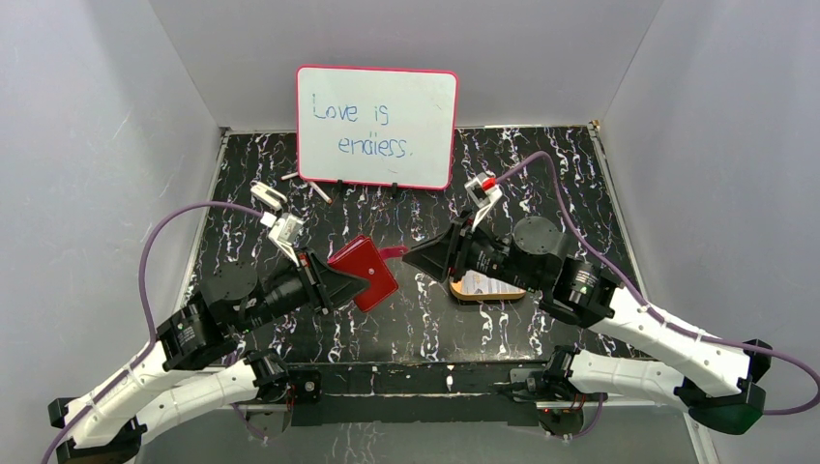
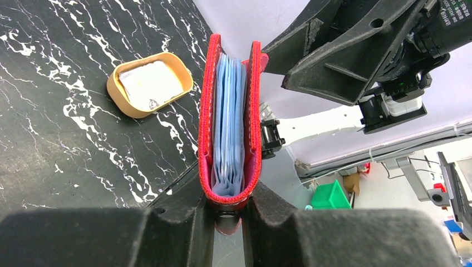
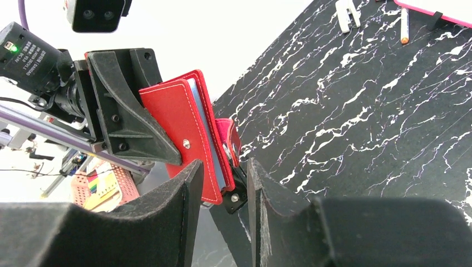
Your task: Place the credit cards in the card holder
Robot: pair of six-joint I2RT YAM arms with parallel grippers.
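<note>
A red card holder (image 1: pixel 364 271) with clear plastic sleeves (image 2: pixel 228 122) is gripped upright by my left gripper (image 1: pixel 334 290), seen shut on its lower end in the left wrist view. Its pink-red strap (image 3: pixel 228 133) sticks out toward the right. My right gripper (image 1: pixel 421 259) hangs just right of the holder, part open, with nothing visible between its fingers; its tips face the holder in the right wrist view. A tan box (image 2: pixel 114 89) holding white card-like items lies on the table below, partly hidden by the right arm in the top view.
A whiteboard (image 1: pixel 377 126) stands at the back. Pens (image 3: pixel 404 28) and a white clip-like object (image 3: pixel 345 14) lie at the back left. The front middle of the black table (image 1: pixel 425 329) is clear.
</note>
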